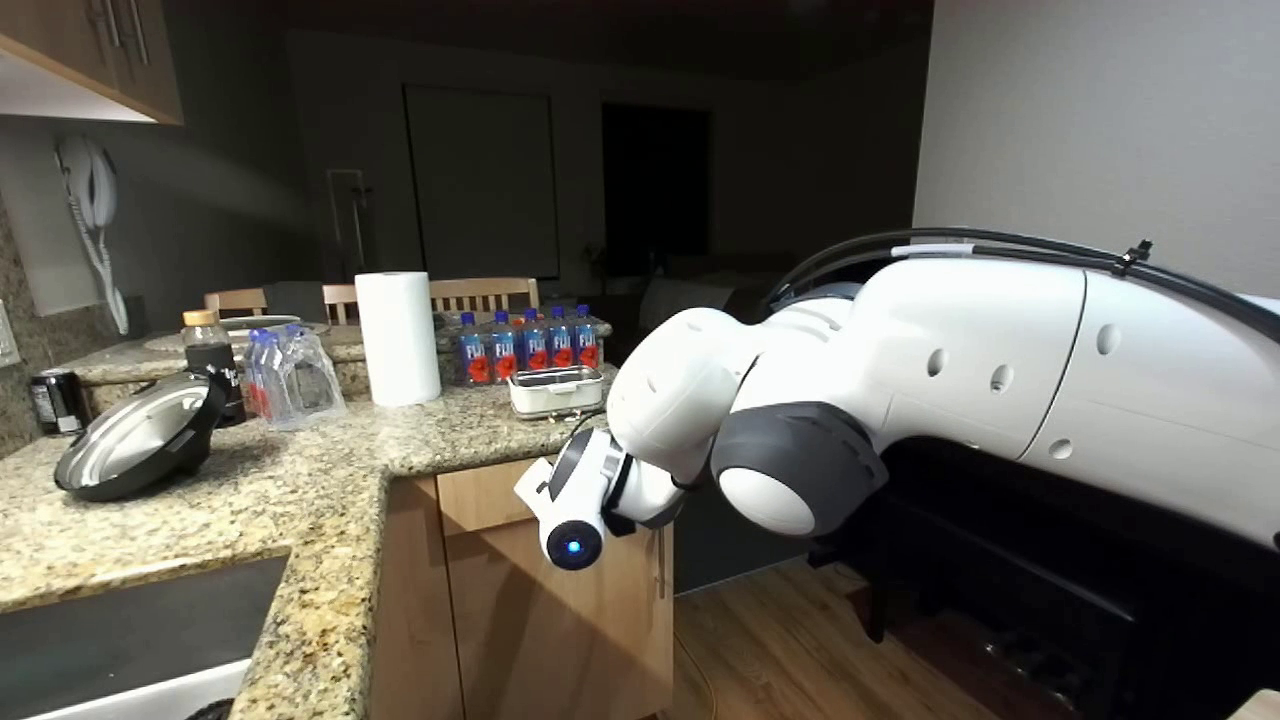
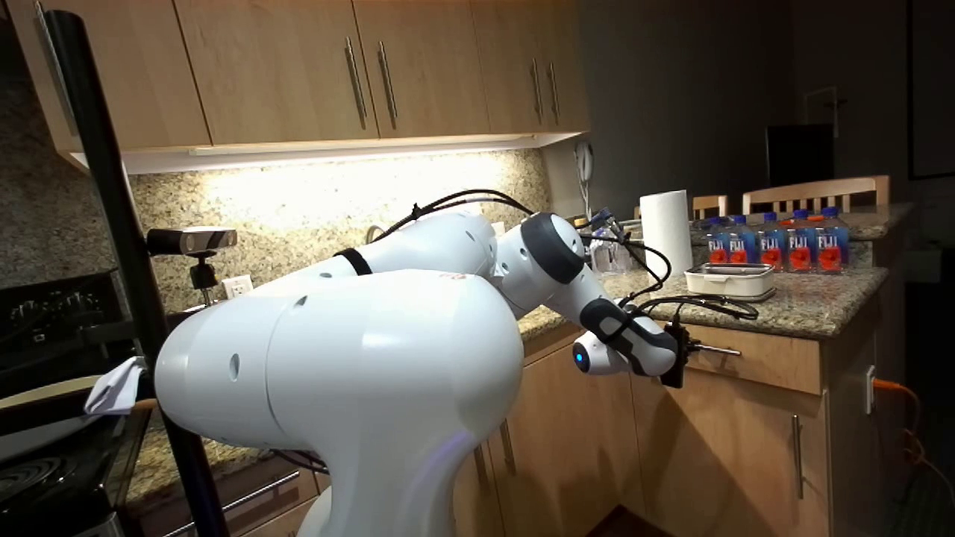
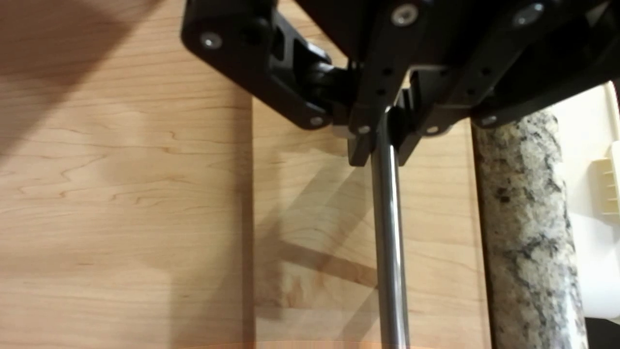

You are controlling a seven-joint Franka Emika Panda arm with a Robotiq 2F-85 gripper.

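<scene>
A wooden drawer front (image 3: 436,232) under the counter carries a round metal bar handle (image 3: 390,250). My gripper is shut on that handle, its black fingers on either side of the bar in the wrist view. In exterior view 2 the handle (image 2: 718,350) sticks out past the gripper's dark body, and the drawer front (image 2: 779,354) sits just below the countertop. The arm's wrist hides the gripper in exterior view 1, where only part of the drawer front (image 1: 489,494) shows.
On the granite counter (image 2: 841,300) above stand a cream box (image 2: 732,279), a paper towel roll (image 2: 666,234) and several water bottles (image 2: 828,242). A cabinet door (image 2: 716,438) lies below the drawer. A dark pan (image 1: 138,438) leans on the counter at left.
</scene>
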